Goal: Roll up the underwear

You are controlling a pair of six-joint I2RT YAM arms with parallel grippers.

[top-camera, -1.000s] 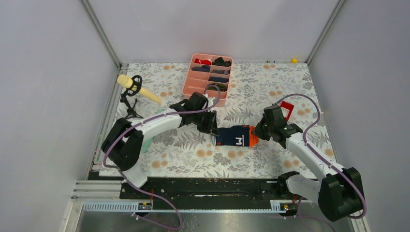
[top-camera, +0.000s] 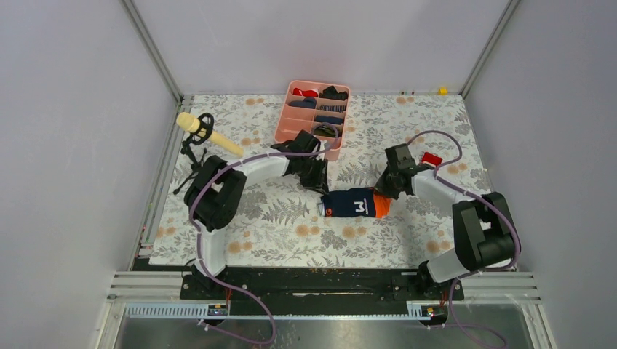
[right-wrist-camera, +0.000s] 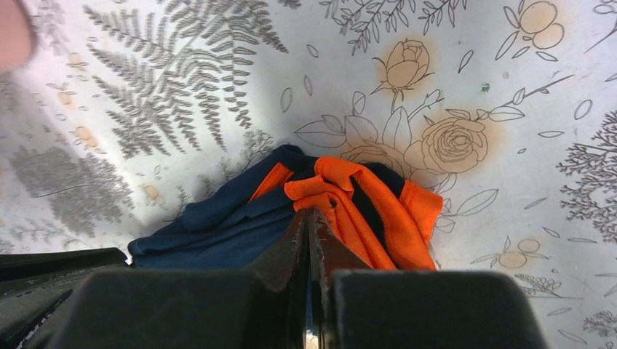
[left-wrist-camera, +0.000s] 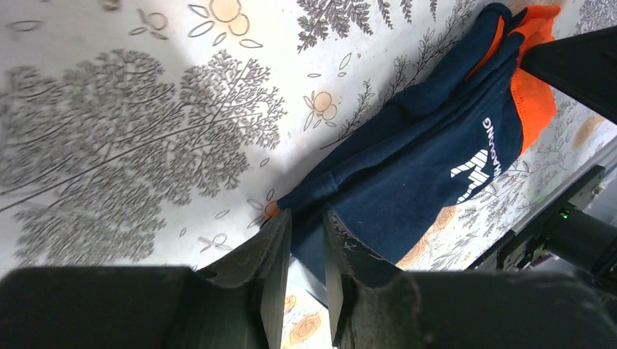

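The underwear, navy with white lettering and orange trim at one end, lies folded into a long strip in mid-table. At its left end my left gripper is just over it, nearly shut but not holding it; navy cloth shows between the fingers in the left wrist view. Over the orange end sits my right gripper. Its fingertips are shut together against the bunched orange band, and whether any cloth is pinched between them is hidden.
Behind the left arm stands a pink divided box holding several rolled garments. A small red and white item lies to the right, and a yellow cylinder to the left. The table in front is clear.
The left arm has swung right and its gripper has moved down and toward the back. The right gripper has come left onto the orange end. The underwear lies nearly unchanged.
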